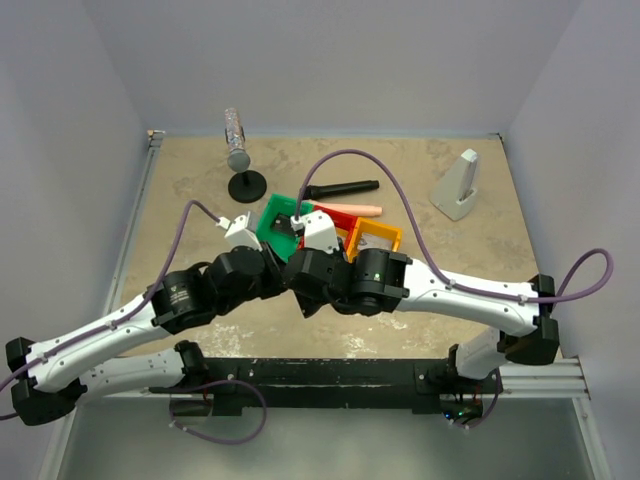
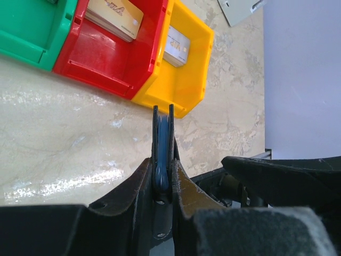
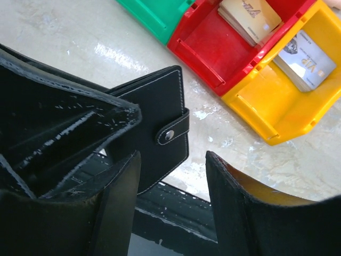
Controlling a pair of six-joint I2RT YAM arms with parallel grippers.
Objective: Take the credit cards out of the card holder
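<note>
My left gripper is shut on the black card holder, whose dark edge stands between its fingers in the left wrist view. In the right wrist view the card holder (image 3: 160,112) is black leather with stitched edges and a strap with a snap, at the left and middle. My right gripper stands open just in front of it, the holder's lower part between or behind its fingertips. No card is clearly visible in the holder. In the top view both grippers meet in front of the bins and are mostly hidden by the arms.
Green (image 2: 26,32), red (image 3: 213,56) and yellow (image 3: 266,106) bins stand beyond the holder; the red and yellow hold stacks of cards. A microphone (image 1: 340,188), a stand (image 1: 246,186) and a white object (image 1: 455,195) are farther off. Bare table lies in front of the bins.
</note>
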